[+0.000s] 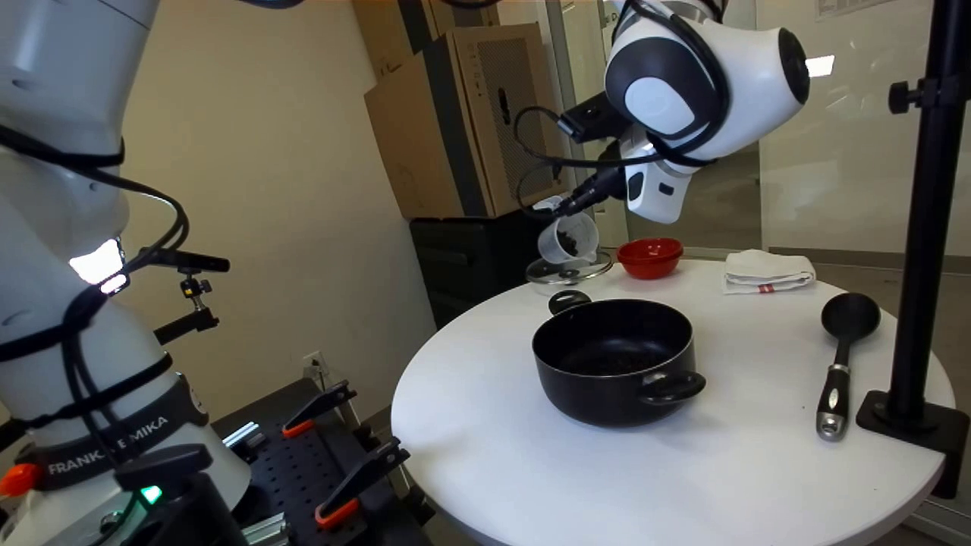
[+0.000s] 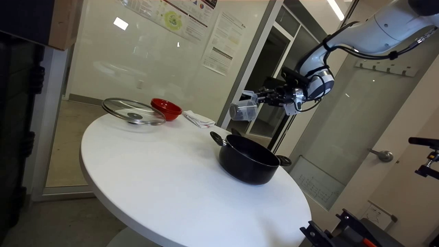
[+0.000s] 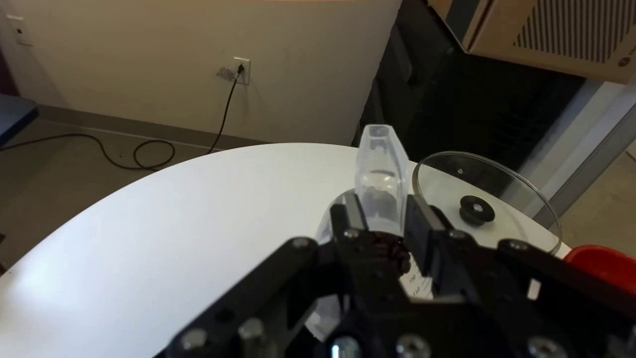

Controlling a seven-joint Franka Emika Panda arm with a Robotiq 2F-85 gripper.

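A clear plastic measuring cup hangs in the air behind the black pot, tipped on its side. My gripper is shut on its handle. Dark reddish bean-like pieces show inside the cup in the wrist view, partly covered by the fingers. On the white table stands the black two-handled pot, uncovered; its inside is dark, and what lies at the bottom is hard to make out. From the second exterior view, the cup is above the pot's rim level, apart from the pot.
A glass lid with a black knob lies near a red bowl at the table's back. A folded white towel and a black ladle occupy the right side, beside a black post. The table's front is clear.
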